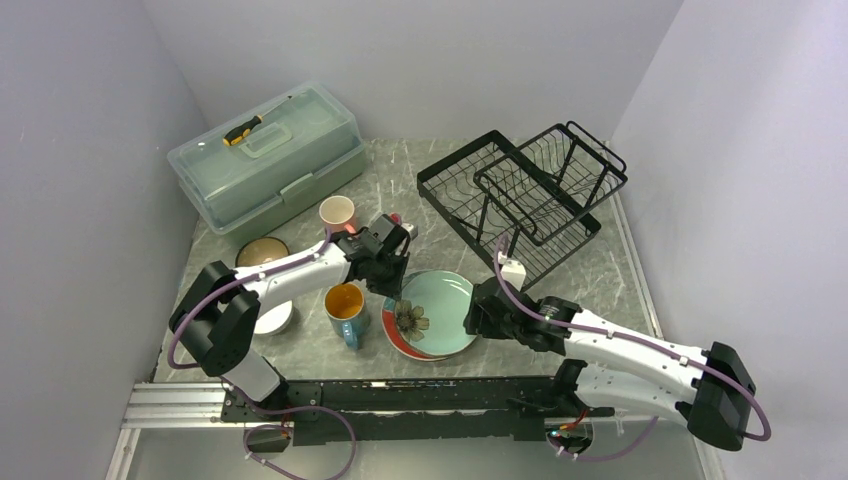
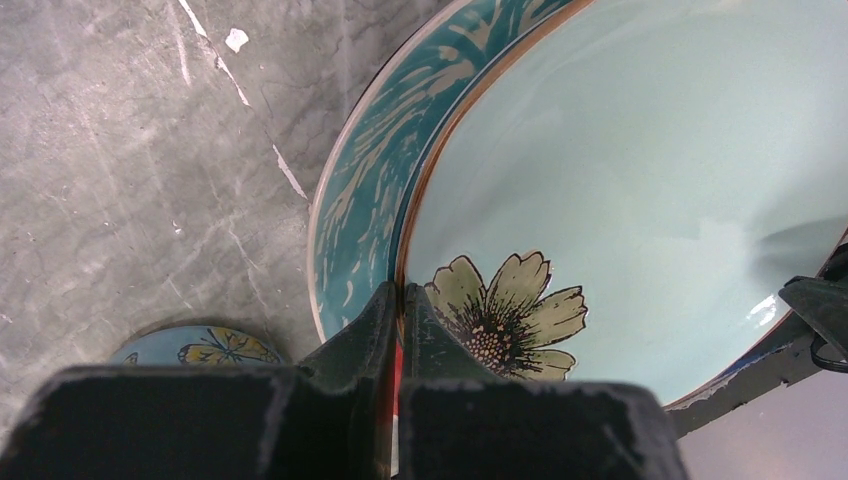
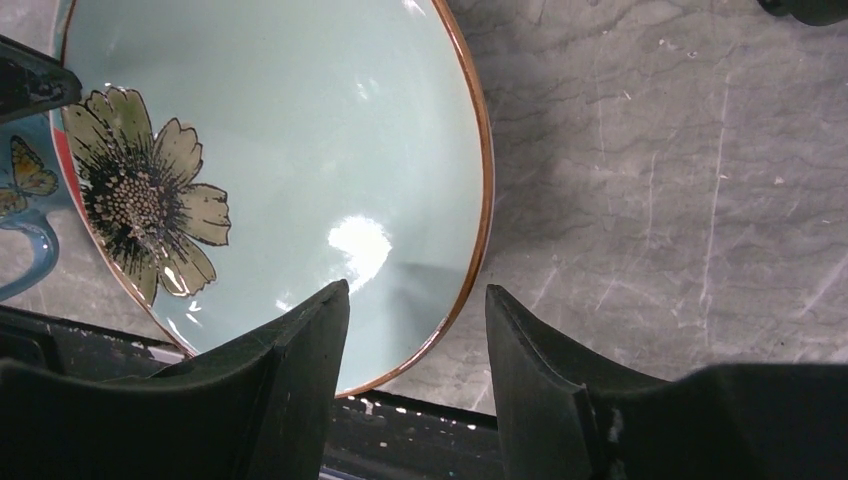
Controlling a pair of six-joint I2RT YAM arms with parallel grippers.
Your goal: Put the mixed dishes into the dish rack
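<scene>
A pale green plate (image 1: 445,305) with a flower lies on a stack with teal and red plates (image 1: 395,335) near the table's front. My left gripper is shut on the pale plate's left rim. My right gripper stands part open over that plate's near right rim, its fingers either side of the brown edge; whether they touch it I cannot tell. A blue mug (image 1: 343,312) with an orange inside stands left of the stack.
The black dish rack (image 1: 470,185) stands at the back right. A pink cup (image 1: 337,210), a brown bowl (image 1: 260,250) and a white bowl (image 1: 272,322) stand to the left, before a plastic toolbox (image 1: 265,165) with a screwdriver on it.
</scene>
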